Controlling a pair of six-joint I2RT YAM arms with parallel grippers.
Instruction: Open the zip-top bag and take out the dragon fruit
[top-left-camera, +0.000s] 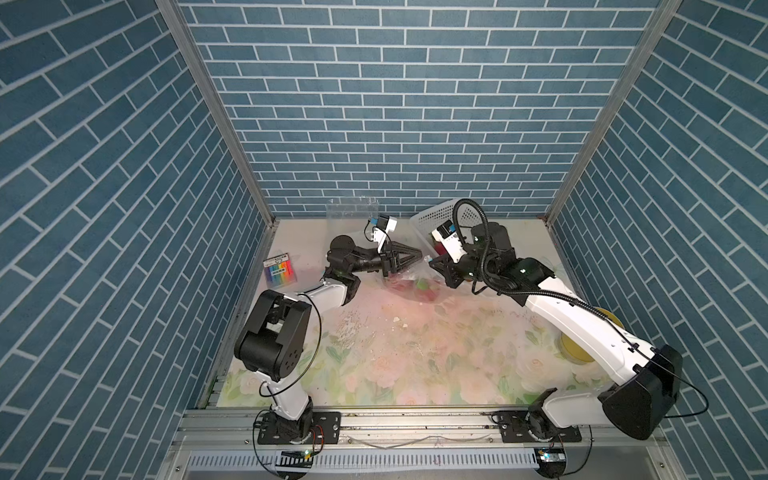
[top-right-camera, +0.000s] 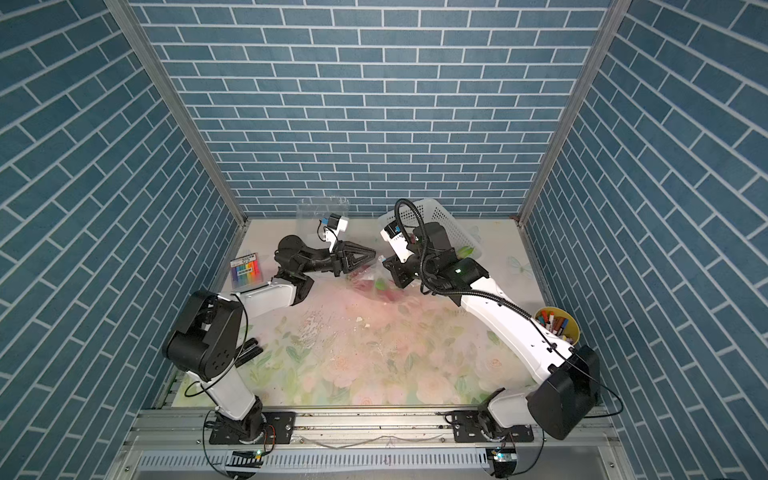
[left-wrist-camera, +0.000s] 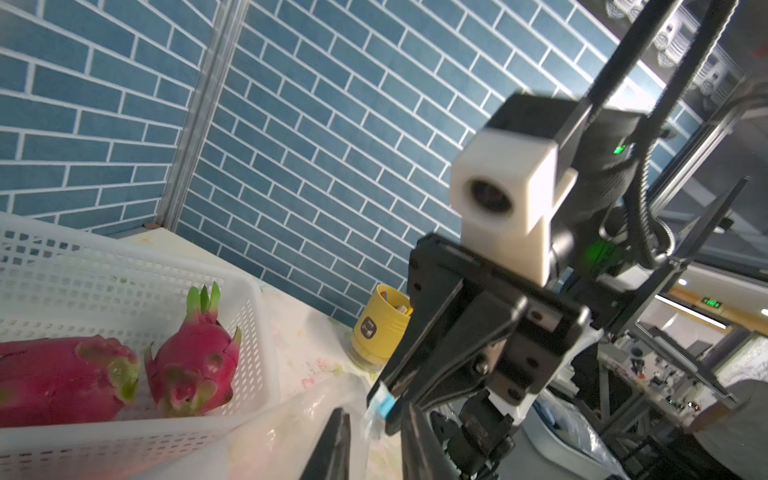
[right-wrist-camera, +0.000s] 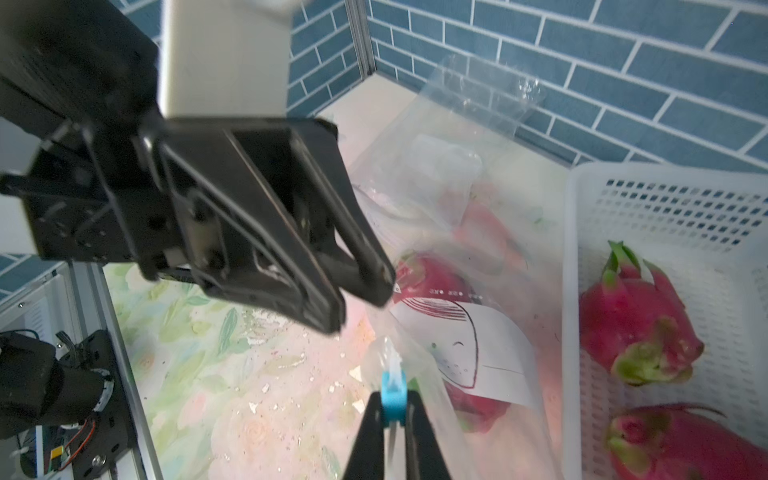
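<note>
The clear zip bag (right-wrist-camera: 504, 352) with a printed white label lies mid-table, dragon fruit (right-wrist-camera: 432, 276) visible inside. My right gripper is shut on the bag's top edge at the light-blue zip slider, which also shows in the left wrist view (left-wrist-camera: 384, 400). My left gripper stands part open facing it, its fingers parted around empty space as far as I can tell; in the right wrist view it is just above the raised bag edge, apart from the slider.
A white basket (right-wrist-camera: 572, 312) with dragon fruits stands behind and right of the bag. A clear box (top-left-camera: 352, 206) stands at the back. A yellow cup (top-right-camera: 568, 328) of pens is at the right, a colour-pen pack (top-left-camera: 279, 270) at the left. The front table is mostly clear.
</note>
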